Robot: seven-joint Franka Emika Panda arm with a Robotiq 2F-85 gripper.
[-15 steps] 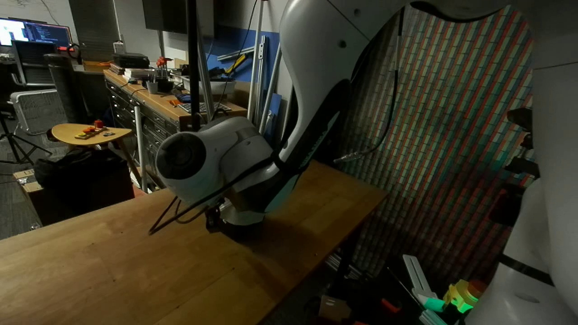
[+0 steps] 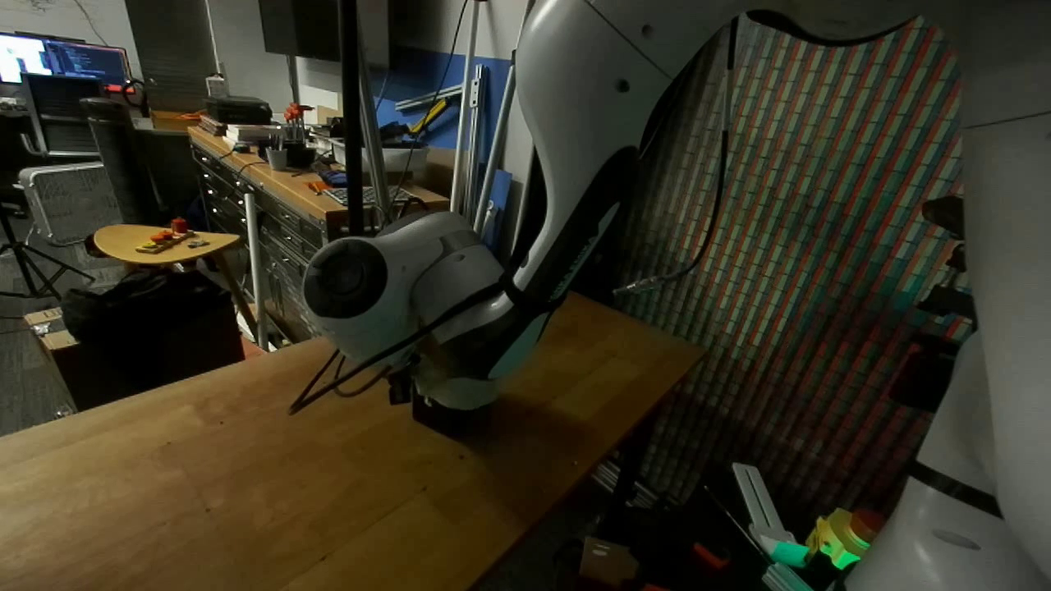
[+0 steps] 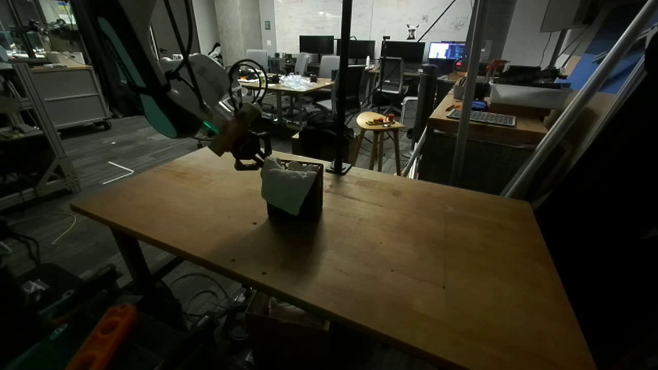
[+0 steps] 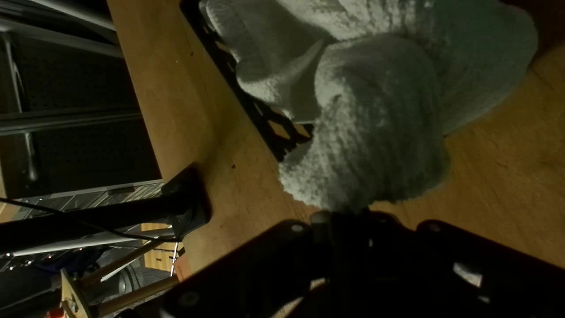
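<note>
A pale grey-green cloth (image 3: 287, 187) hangs over the near side of a dark basket (image 3: 315, 192) on the wooden table. Seen from the wrist, the cloth (image 4: 378, 116) is bunched over the basket's lattice rim (image 4: 275, 127), with one thick fold reaching down toward my fingertips. My gripper is shut right by the end of that fold; no cloth shows clearly between its fingers. In exterior view 2 the gripper (image 3: 261, 161) is level with the basket's top, at its left. The arm hides the gripper, cloth and most of the basket in exterior view 1.
A black upright pole (image 3: 339, 165) stands on the table's back edge, just behind the basket. Wide bare stretches of table (image 3: 419, 246) lie right of and in front of the basket. A small stool (image 3: 379, 121) is beyond the table.
In exterior view 1 my wrist has shifted slightly right and up, its cables with it. More of the dark shape under the wrist now shows.
</note>
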